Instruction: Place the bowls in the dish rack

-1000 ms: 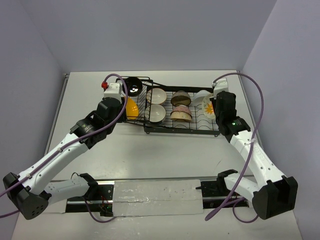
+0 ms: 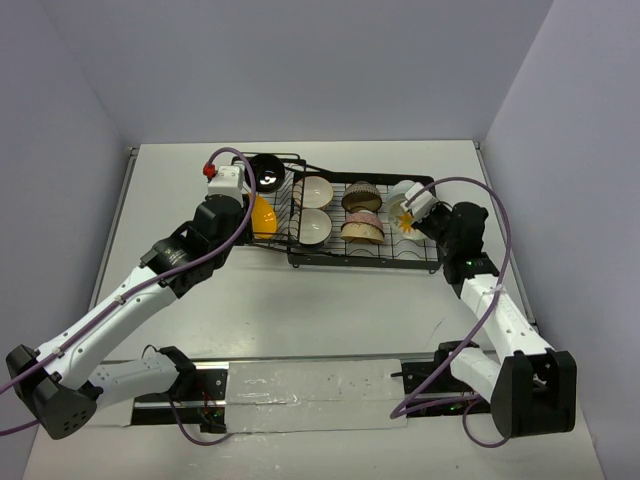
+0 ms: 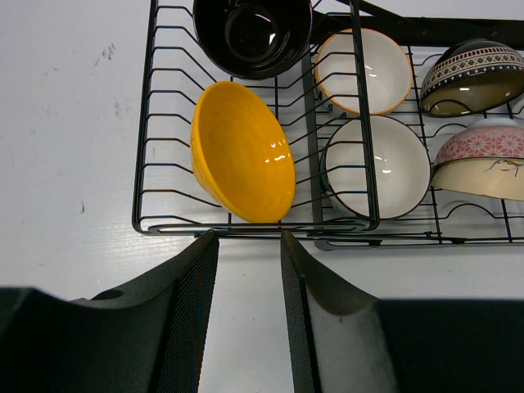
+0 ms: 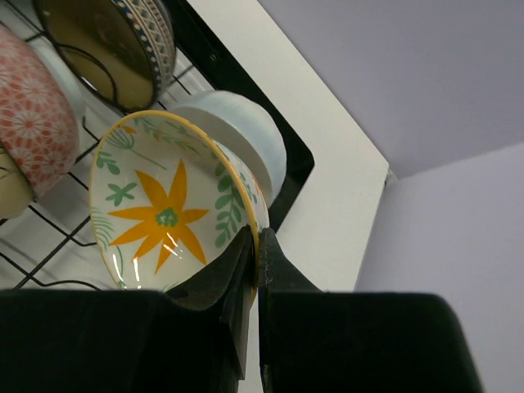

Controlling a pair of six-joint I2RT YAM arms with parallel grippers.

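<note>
At the right end of the black dish rack point(image 2: 366, 262), my right gripper is shut on the near rim of a white bowl point(image 4: 147, 192) with an orange flower inside. That bowl stands tilted, its inside facing the rack's middle. Just behind it leans a plain white bowl point(image 4: 246, 131). My left gripper stands open and empty at the front edge of the rack's left section, close to a yellow bowl point(image 3: 246, 155). Also in the rack are a black bowl point(image 3: 250, 37), two white bowls, a dark patterned bowl point(image 2: 362, 197) and a pink patterned bowl point(image 2: 362, 228).
The white table point(image 2: 290, 315) is clear in front of the rack. A raised wire basket point(image 3: 143, 151) forms the rack's left part. Grey walls point(image 2: 560, 200) rise at the right and behind.
My right gripper has shifted left and turned. The flowered bowl moved left with it, ending nearer the plain white bowl. The left arm has stayed still.
</note>
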